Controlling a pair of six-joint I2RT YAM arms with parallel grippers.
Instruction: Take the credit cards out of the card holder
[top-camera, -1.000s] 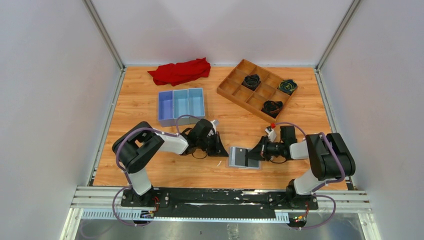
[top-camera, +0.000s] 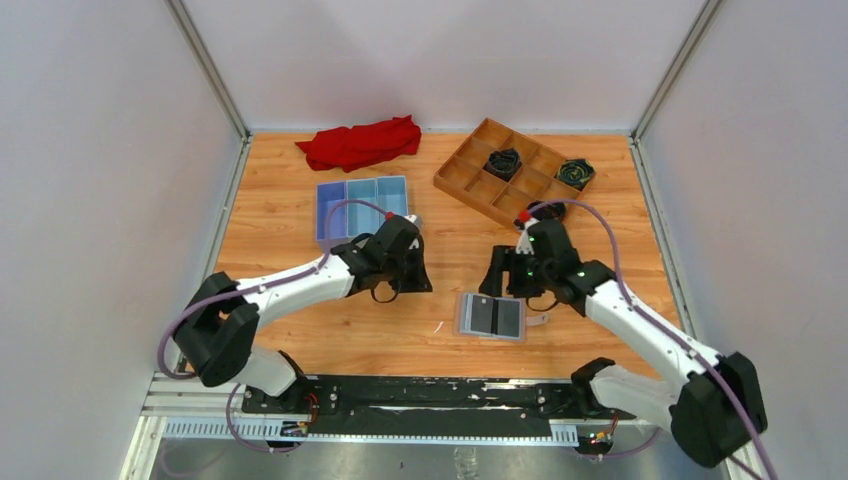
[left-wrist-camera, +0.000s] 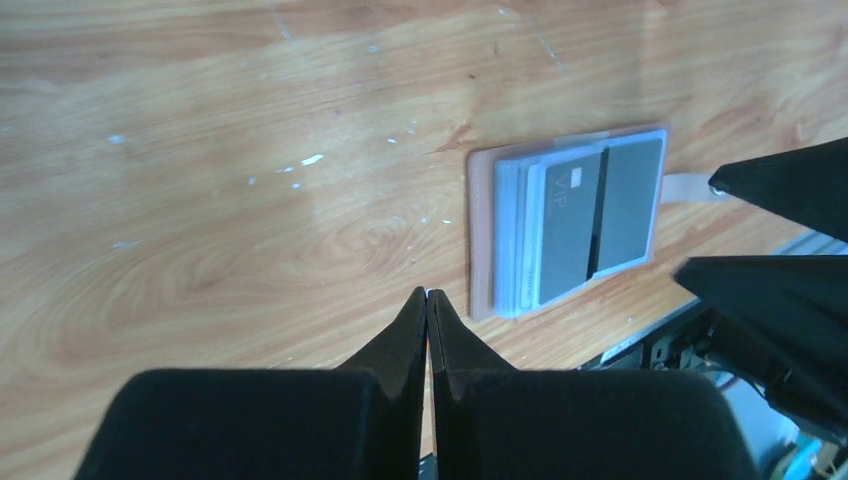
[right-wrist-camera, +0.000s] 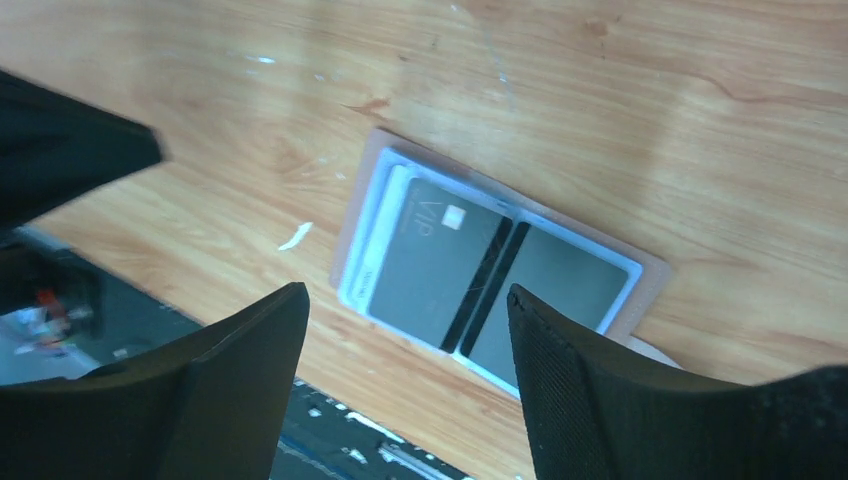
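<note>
The card holder (top-camera: 492, 316) lies flat on the table, a clear sleeve with a grey card marked VIP (right-wrist-camera: 428, 262) showing at its left part and a dark band across it. Pale card edges (left-wrist-camera: 511, 240) are layered at its left end, inside the sleeve's outline. Over the holder's far side, my right gripper (top-camera: 498, 286) hangs raised and part open; the right wrist view shows bare air between its fingers. My left gripper is shut to the left of the holder, apart from it, with nothing visible between its tips.
A blue three-part tray (top-camera: 392, 205) stands behind my left arm. At the back right is a wooden compartment box (top-camera: 470, 190) holding several dark rolled items. A red cloth (top-camera: 362, 145) lies at the back. The table's middle is clear.
My right gripper has lifted away from the holder's right part, swung toward the far side and opened. The left gripper has drawn back to the left and up. The holder stays about where it was.
</note>
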